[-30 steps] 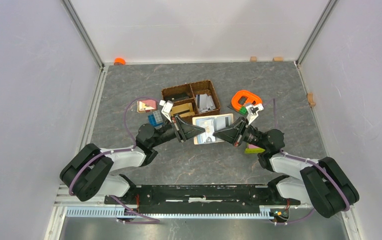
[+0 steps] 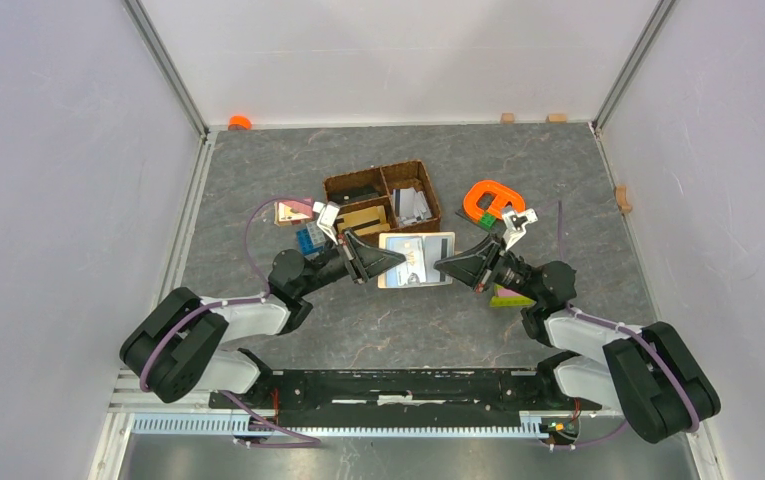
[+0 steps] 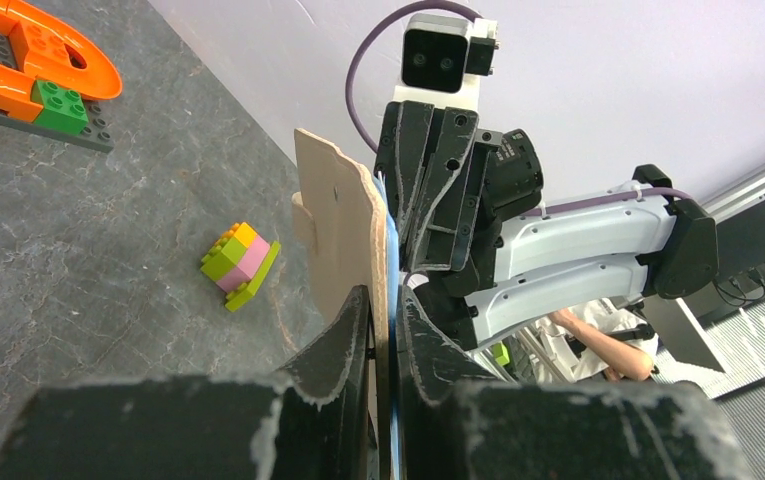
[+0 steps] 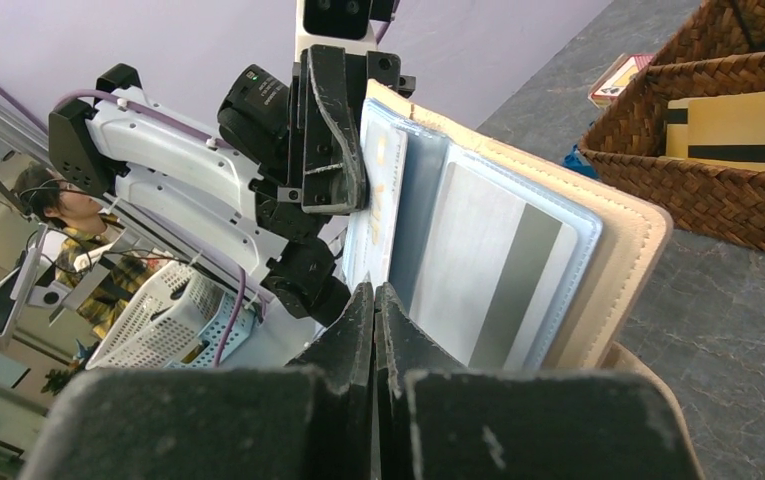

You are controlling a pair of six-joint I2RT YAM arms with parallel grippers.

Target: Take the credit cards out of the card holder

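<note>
Between the two arms the tan card holder (image 2: 383,240) is held up, with its clear blue-edged sleeves facing the right arm. My left gripper is shut on the holder, gripping its tan cover and sleeves. A white credit card with a grey stripe (image 4: 498,265) sits in one sleeve. Beside it, nearer the left gripper, is a second pale card (image 4: 383,200) behind a raised sleeve. My right gripper is shut with nothing between its fingers; its tips are at the sleeves, and the striped card lies outside them.
Behind the holder stands a divided wicker basket (image 2: 358,172) with cards inside. An orange toy piece (image 2: 493,195) lies at the back right. Green and pink blocks (image 3: 240,262) are under the right arm. The front of the table is clear.
The right gripper has drawn slightly right, away from the left one. The holder has tipped and shifted slightly left in the top view; its raised sleeve now leans flatter.
</note>
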